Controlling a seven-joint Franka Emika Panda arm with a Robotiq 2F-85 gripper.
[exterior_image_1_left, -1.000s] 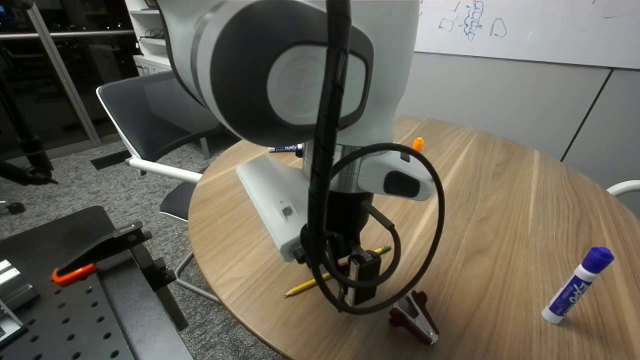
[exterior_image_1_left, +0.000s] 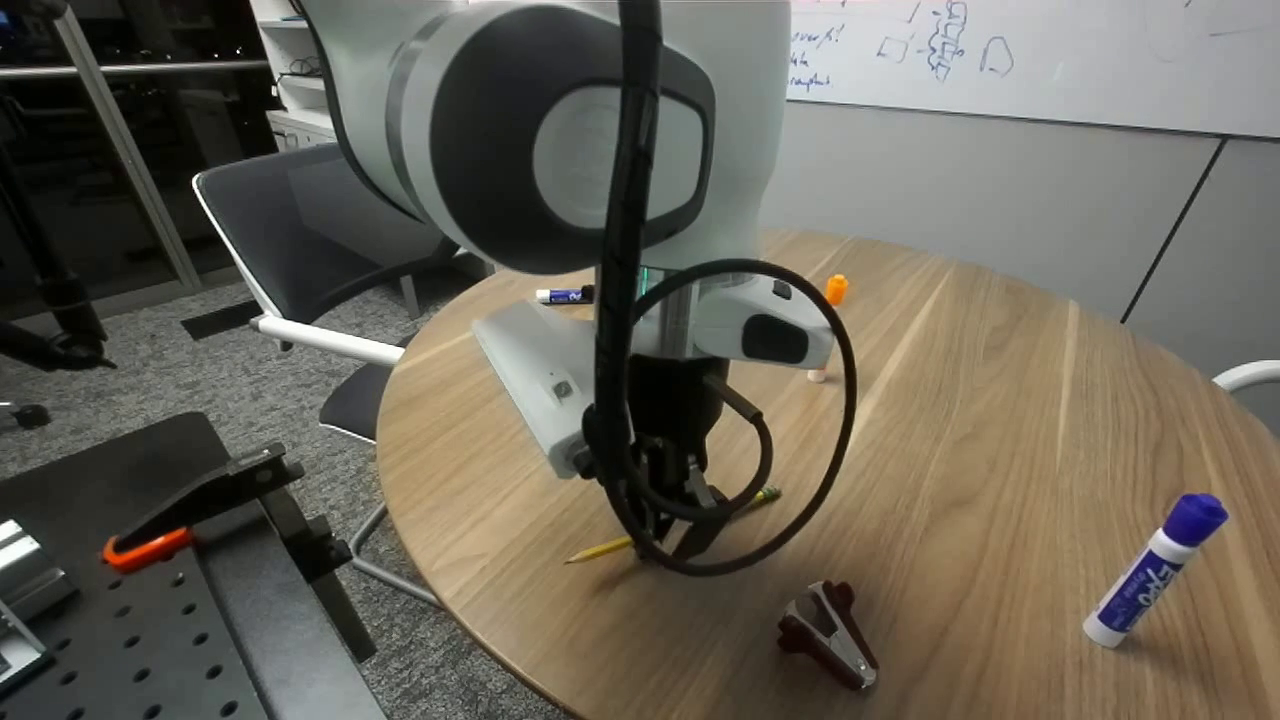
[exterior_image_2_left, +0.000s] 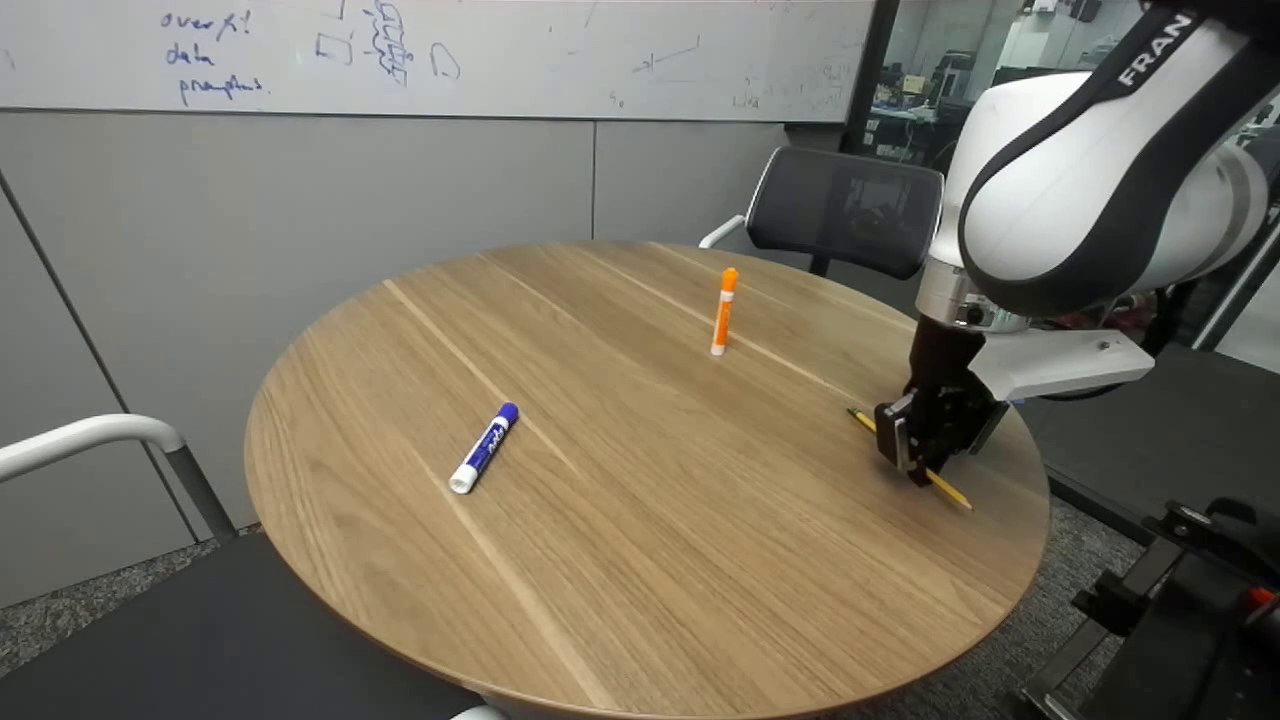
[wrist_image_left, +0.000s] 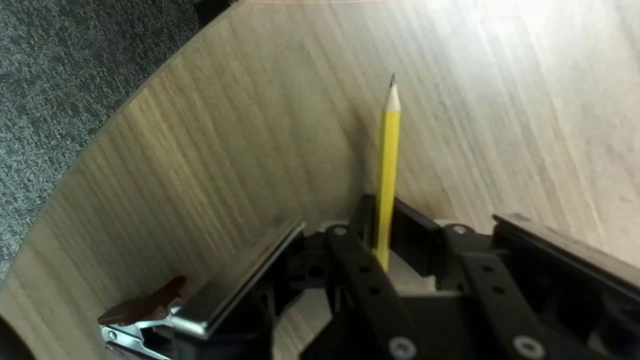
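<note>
A yellow pencil (wrist_image_left: 388, 150) is held crosswise between the fingertips of my gripper, which is shut on it. The sharpened end sticks out past the fingers in the wrist view, a soft shadow on the wood beside it. Exterior view 1 has the pencil (exterior_image_1_left: 600, 551) low at the tabletop, tip to the left, with my gripper (exterior_image_1_left: 678, 528) partly behind a looping cable. From exterior view 2, the pencil (exterior_image_2_left: 948, 488) shows on both sides of my gripper (exterior_image_2_left: 918, 462). Whether its eraser end touches the table, I cannot tell.
A dark red staple remover (exterior_image_1_left: 828, 636) lies close to my gripper on the near side. Further off are a blue-capped marker (exterior_image_1_left: 1152, 576), an orange marker (exterior_image_2_left: 723, 314) and another marker (exterior_image_1_left: 564, 296). The round table's edge (wrist_image_left: 114, 120) is close; its middle is clear.
The arm has shifted slightly left and back in exterior view 1, bringing the fingers from the pencil's near side onto it.
</note>
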